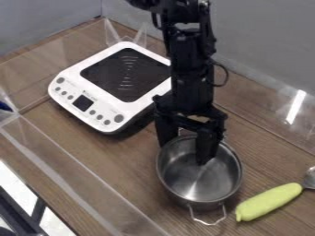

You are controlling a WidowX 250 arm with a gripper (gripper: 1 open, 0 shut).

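Note:
My black gripper [197,138] hangs open from above, one finger reaching down into the steel pot [215,184] near its back rim and the other outside it. The pot sits on the wooden counter with a wire handle at the front; whether a finger touches its wall cannot be told. A white induction cooker [87,103] with a black top stands to the left behind the pot.
A yellow-green vegetable-like object [268,201] lies right of the pot, with a metal utensil [309,178] beyond it. A clear barrier runs along the left. The wooden counter [271,138] is bare at the back right.

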